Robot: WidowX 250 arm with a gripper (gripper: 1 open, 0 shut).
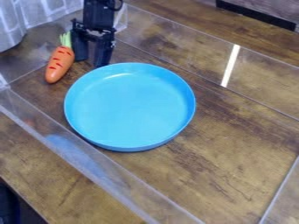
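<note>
My dark gripper [91, 49] hangs at the upper left of the camera view, low over the wooden surface, with its fingers apart. Just left of it lies an orange toy carrot [59, 64] with green leaves at its upper end. A large empty blue plate [129, 106] sits in front of the gripper, to the right of the carrot. The gripper's dark parts make it hard to see exactly what is between the fingers.
A white crumpled item fills the top left corner. Clear strips run along the left and right of the wooden surface [222, 157]. The right side is free, and a dark edge shows at the top right.
</note>
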